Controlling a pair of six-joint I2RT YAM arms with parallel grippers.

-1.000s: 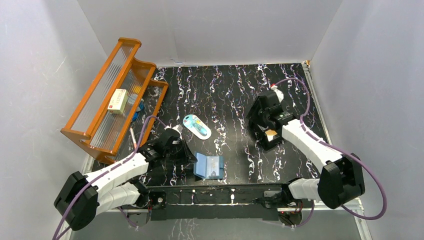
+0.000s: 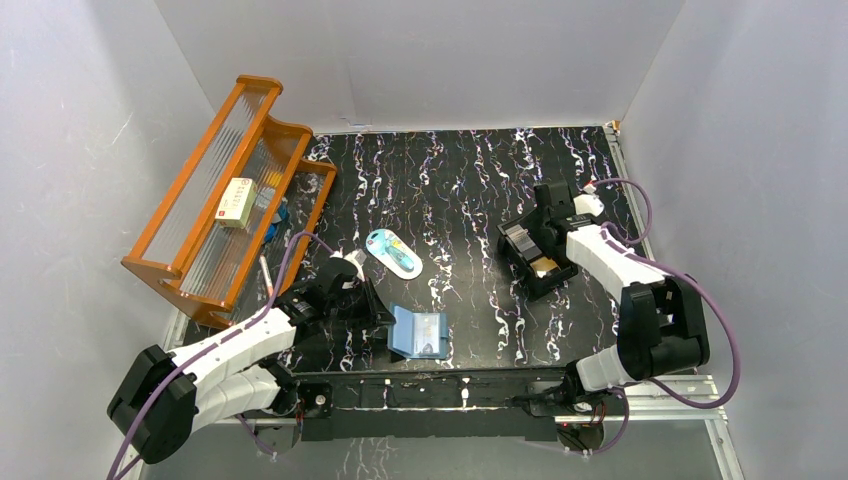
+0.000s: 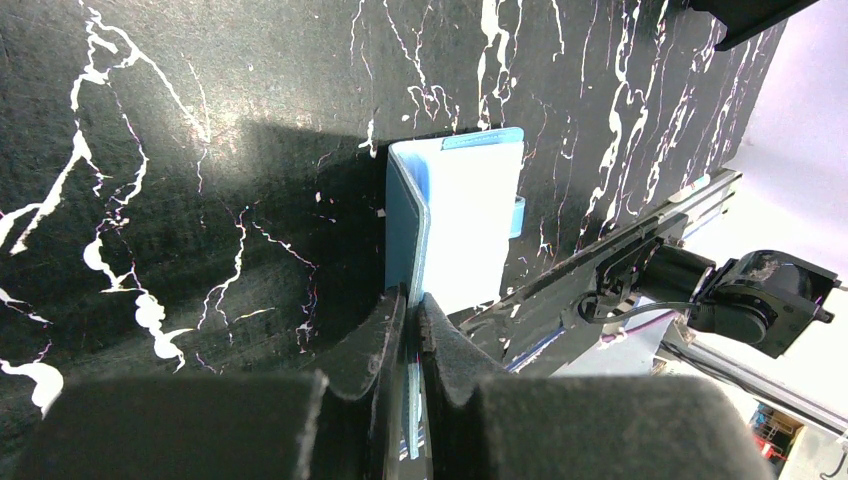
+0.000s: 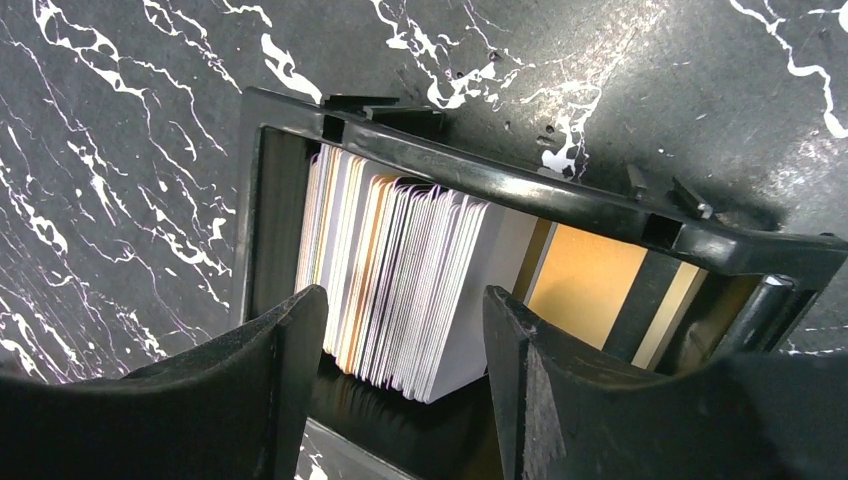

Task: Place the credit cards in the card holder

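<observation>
The light-blue card holder [image 2: 429, 334] lies opened out near the table's front edge, with clear sleeves on its right half. My left gripper is shut on one upright cover of the card holder [image 3: 470, 215]. Over the black tray [image 4: 590, 205] on the right side of the table, my right gripper stands open, nothing held between its fingers. A tight row of cards [image 4: 400, 270], seen edge-on, fills the tray's left part, framed by the two fingertips. The top view shows the tray [image 2: 541, 285] partly covered by the right arm.
A blister pack [image 2: 395, 254] lies behind the holder. On the left, a wooden rack [image 2: 250, 150] carries a small box [image 2: 237, 203]. An orange-yellow divider [image 4: 585, 285] stands in the tray beside the cards. Table centre and back are clear.
My right arm has shifted right and slightly toward the front over the tray, uncovering more of the cards. The left arm and the card holder have stayed still.
</observation>
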